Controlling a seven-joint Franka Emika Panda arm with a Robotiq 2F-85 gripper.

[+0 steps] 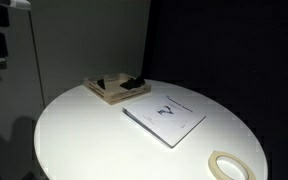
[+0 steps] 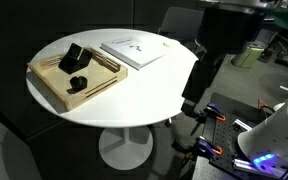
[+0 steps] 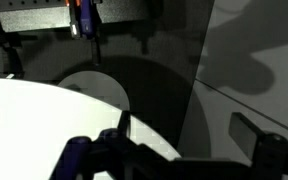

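Observation:
My gripper stands open in the wrist view, its two dark fingers wide apart and nothing between them. Below it are the white table's edge and the dark floor. In exterior view 1 only part of the gripper shows, high at the left edge, off the round table. A wooden tray holds two black items, one of them a block-like piece leaning inside. Beyond the tray lies a white binder or book with a small dark print. A tan ring, like a tape roll, rests near the table's rim.
The near left part of the tabletop is bare. A single pedestal carries the table. Beside the robot's base, a dark metal frame with clamps and cables stands near the floor. A dark chair is behind the table.

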